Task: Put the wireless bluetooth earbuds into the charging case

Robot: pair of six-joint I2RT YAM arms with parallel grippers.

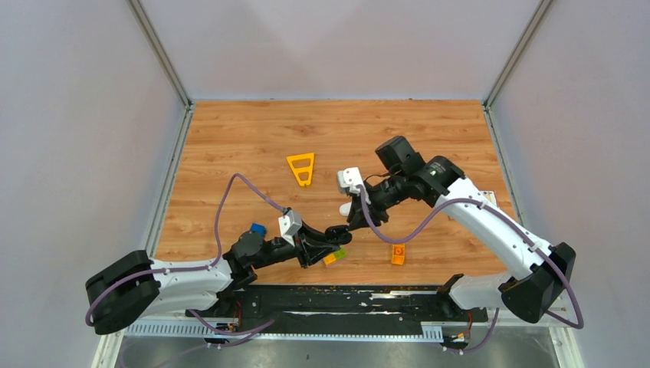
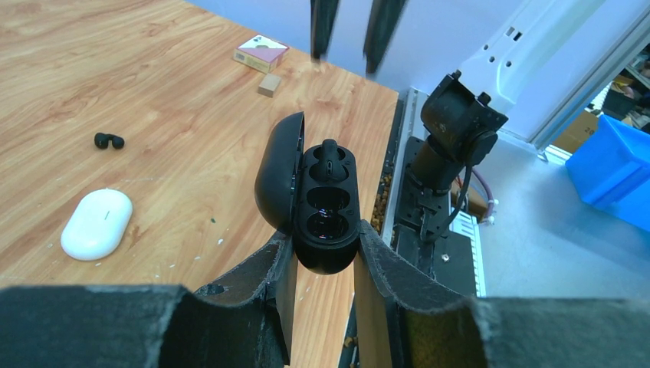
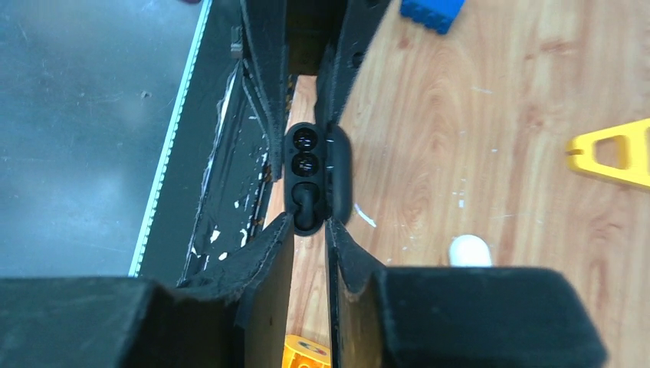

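In the left wrist view, my left gripper is shut on the black charging case [image 2: 277, 178], held above the table with its lid raised. An earbud [image 2: 330, 162] sits in the far socket, its stem showing; the other two round hollows nearer me look empty. My right gripper is open just off the case, its fingers [image 3: 280, 238] apart with nothing held between them. That same earbud [image 3: 306, 202] rests in the case end nearest those fingers. A small black two-lobed piece [image 2: 109, 141], perhaps another earbud, lies on the table.
A white rounded case [image 2: 97, 224] lies on the wood near the black piece. Yellow triangle [image 1: 302, 169], blue block [image 1: 258, 229], orange block [image 1: 398, 254] and a green-yellow block [image 1: 335, 256] are scattered around. The back of the table is clear.
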